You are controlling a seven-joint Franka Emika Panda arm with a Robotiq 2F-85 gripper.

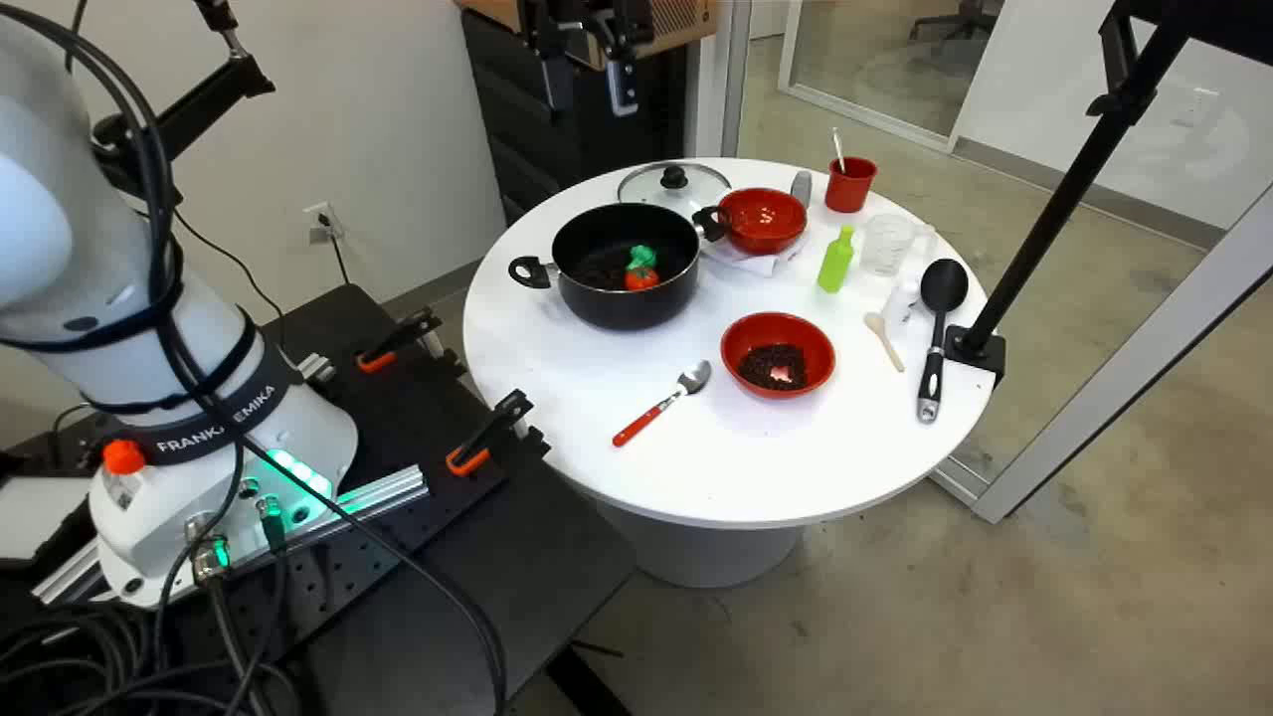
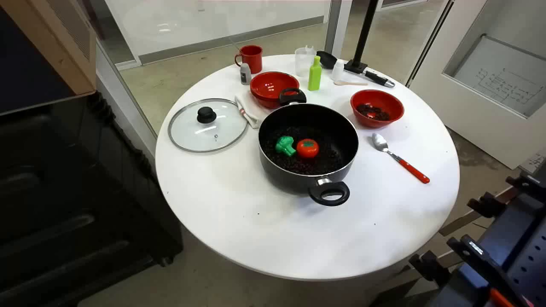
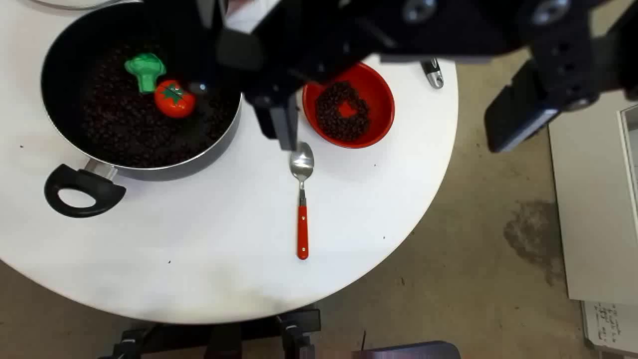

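High above the table, my gripper stands open with nothing between its fingers; in the wrist view its two fingertips are wide apart. Below it, a black pot holds dark beans, a green toy broccoli and a red toy tomato. To one side sits a red bowl with a smaller amount of beans in it. A spoon with a red handle lies flat on the white table, near that bowl. The gripper body hides part of the pot and bowl in the wrist view.
Beside the pot lie a glass lid and an empty-looking red bowl by a cloth. Farther off stand a red mug, a green bottle and a black ladle. The table's near side is clear.
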